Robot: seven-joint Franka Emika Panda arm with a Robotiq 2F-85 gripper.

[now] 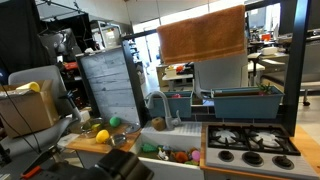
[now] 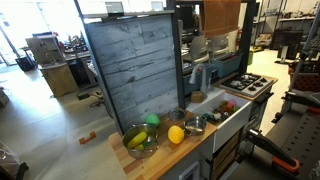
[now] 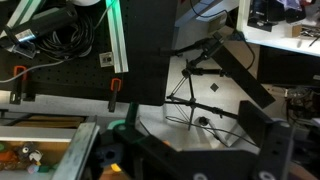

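Note:
In the wrist view my gripper shows at the lower right, its two dark fingers apart with floor visible between them. No object shows between them. Dark arm parts (image 1: 112, 162) cross the bottom of exterior view 1. On the wooden counter (image 2: 170, 158) are a metal pot (image 2: 140, 148) with yellow and green items, a yellow round item (image 2: 176, 134), a green one (image 2: 152, 124) and a small metal bowl (image 2: 196, 125). Colourful items (image 1: 180, 155) lie in the sink (image 1: 152, 155).
A gas stove (image 1: 252, 147) stands right of the sink, below a blue bin (image 1: 235, 106). A grey wood-look panel (image 2: 150, 70) rises behind the counter. Under my gripper's side lies a black surface with cables (image 3: 65, 40) and metal strips.

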